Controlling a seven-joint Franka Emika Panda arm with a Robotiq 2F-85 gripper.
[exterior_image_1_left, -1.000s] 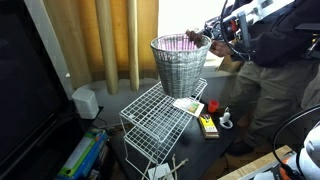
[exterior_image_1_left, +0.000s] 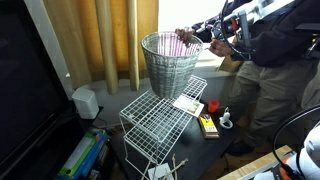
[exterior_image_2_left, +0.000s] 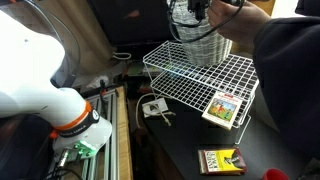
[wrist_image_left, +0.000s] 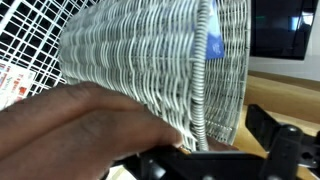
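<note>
A grey woven basket (exterior_image_1_left: 172, 70) is held up in the air above a white wire rack (exterior_image_1_left: 160, 125), its opening upward. A person's hand (wrist_image_left: 85, 130) grips it near the rim in the wrist view. My gripper stands open at the basket's rim, which runs down between the two dark fingers. The left finger is partly covered by the hand. In exterior view 1 the gripper (exterior_image_1_left: 212, 38) is small beside the rim, and its fingertips are hard to make out. Something pinkish shows inside the basket there.
A picture card (exterior_image_2_left: 222, 108) lies on the rack (exterior_image_2_left: 180, 90). A yellow-and-red box (exterior_image_2_left: 221, 161) and a red cup (exterior_image_1_left: 213, 106) are near it on the dark table. The person stands close at the right. Boxes and a black screen line the left.
The basket has shifted a little to the left, together with the hand. The rack and the things on the table are unmoved.
</note>
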